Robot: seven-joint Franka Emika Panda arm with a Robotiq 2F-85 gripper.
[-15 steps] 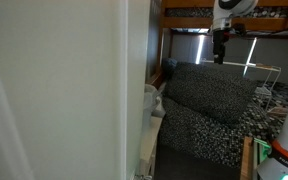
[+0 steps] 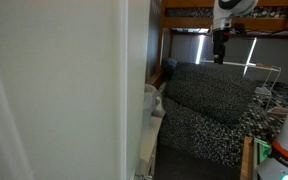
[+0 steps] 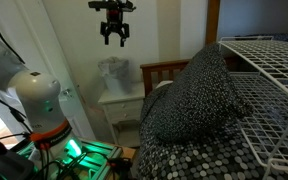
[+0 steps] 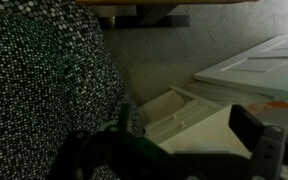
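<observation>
High in the air in exterior view 2, my gripper [image 3: 114, 42] points down, its two fingers apart and nothing visible between them. In the wrist view, the dark fingers [image 4: 259, 138] stand wide of each other at the lower edge. Below and behind the gripper in exterior view 2, a whitish bin [image 3: 115, 76] rests on a white cabinet [image 3: 123, 109]. A large dark speckled cushion or blanket [image 3: 196, 95] is heaped to the right. From exterior view 1, the gripper shows small at the upper right, clear of any surface.
A white wire rack [image 3: 284, 75] takes up the right side of exterior view 2. Behind the heap stands a wooden frame [image 3: 164, 72]. Grey carpet [image 4: 169, 65] lies bare in the wrist view, beside a white door panel [image 4: 269, 65]. A white wall edge [image 2: 134, 90] blocks much of exterior view 1.
</observation>
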